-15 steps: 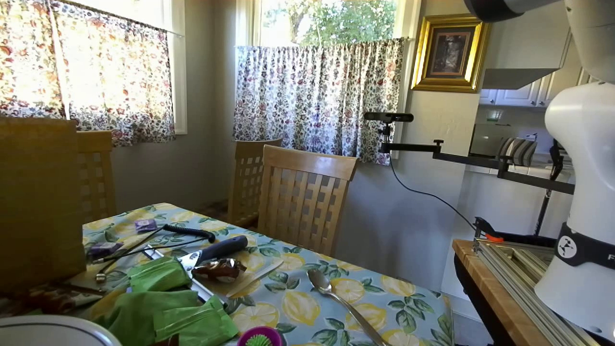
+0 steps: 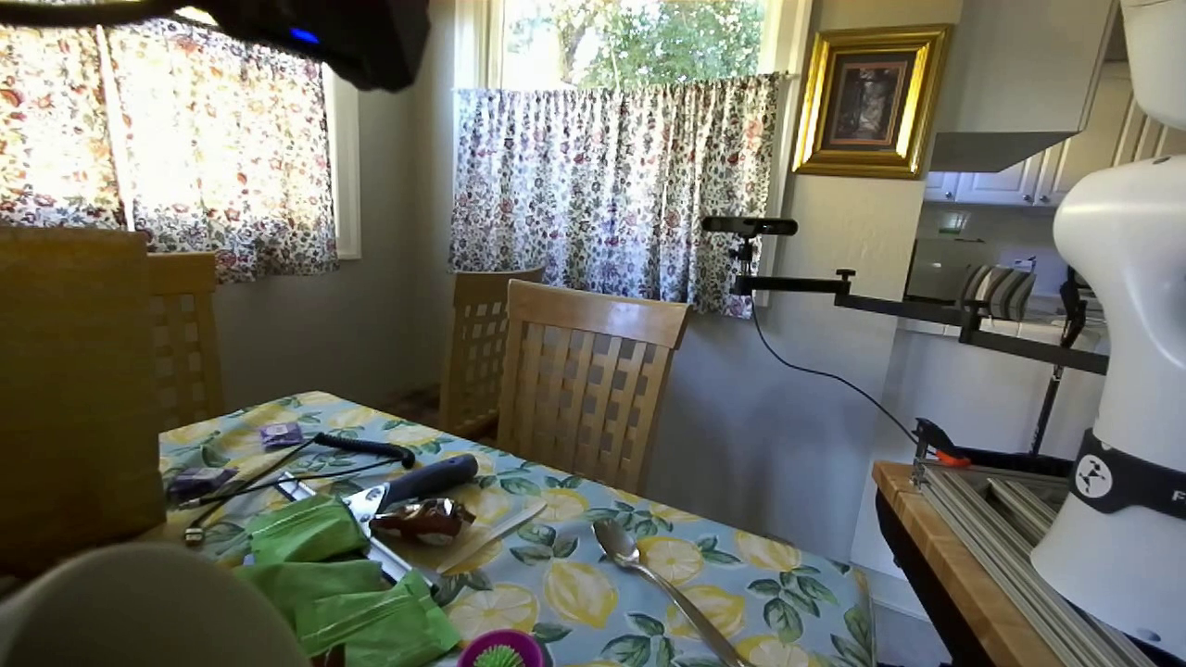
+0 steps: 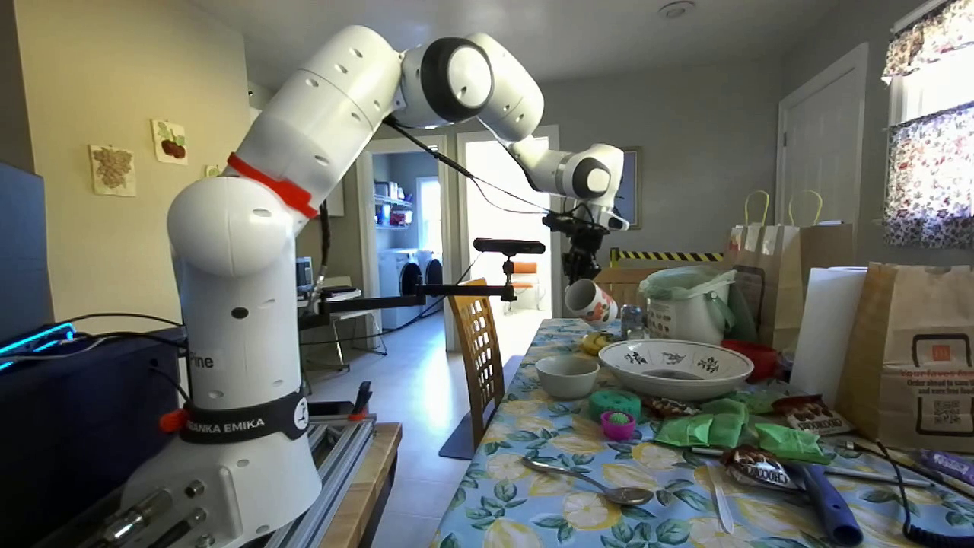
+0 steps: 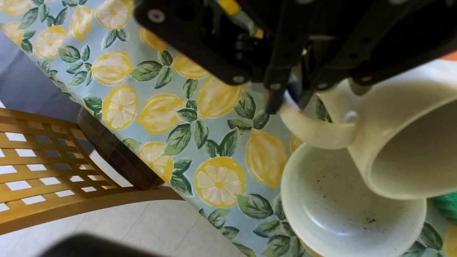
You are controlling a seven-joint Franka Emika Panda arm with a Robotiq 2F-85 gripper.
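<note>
A white mug (image 3: 593, 302) with orange-red markings hangs tilted in the air above the far part of the table. My gripper (image 3: 582, 266) is above it, shut on its handle. From the wrist view, the mug's handle (image 4: 319, 130) runs up between the gripper's dark fingertips (image 4: 274, 101), and the mug's mouth faces toward the lower right. Beneath the mug, apart from it, a white bowl (image 4: 338, 205) with dark specks inside rests on the lemon-print tablecloth (image 4: 180, 128).
A wide patterned bowl (image 3: 676, 365) stands beside the small bowl, with an open white tub (image 3: 685, 315) lined with a pale green bag behind. Green packets (image 3: 721, 425), a spoon (image 3: 593, 482) and a blue-handled tool (image 3: 829, 511) lie nearer. A chair (image 3: 479, 356) stands at the table's side.
In exterior view 1, a dark part of the arm has come in at the top left and left the top right. A blurred pale rounded shape now covers the bowl rim at lower left.
</note>
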